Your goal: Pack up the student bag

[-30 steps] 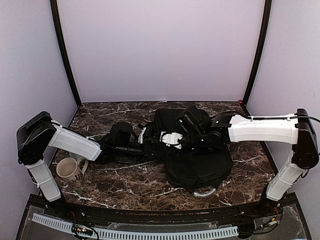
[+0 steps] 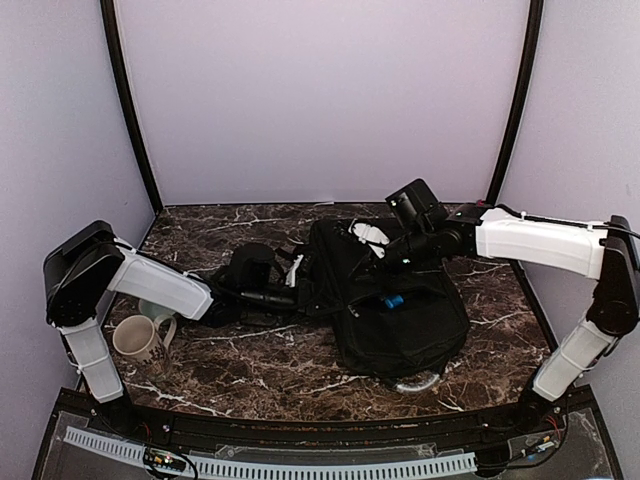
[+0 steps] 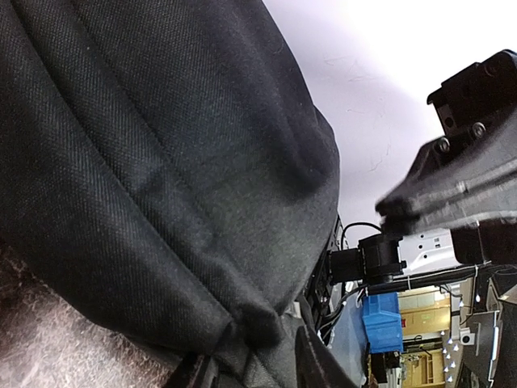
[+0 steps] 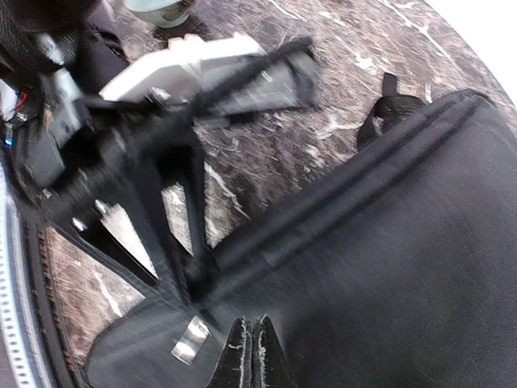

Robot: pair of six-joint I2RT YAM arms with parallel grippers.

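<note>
The black bag (image 2: 400,340) lies at the middle right of the marble table, with a small blue item (image 2: 393,300) showing in its opening. My left gripper is at the bag's left edge, fingers around dark fabric in the left wrist view; how firmly it closes on it is unclear. My right gripper is shut over the bag, nothing visible between its fingers. A silver zipper pull or tag (image 4: 191,339) lies on the fabric just below the left gripper in the right wrist view.
A light mug (image 2: 137,338) and a pale bowl (image 4: 157,10) stand at the left. The front of the table (image 2: 240,370) between the mug and the bag is clear. Walls close the back and sides.
Right beside my left gripper, the fingers of my right gripper snapped shut at the black bag and caught nothing. My right gripper and arm have moved toward the back right and up, uncovering more of the bag's opening and the blue item. The left arm has shifted slightly.
</note>
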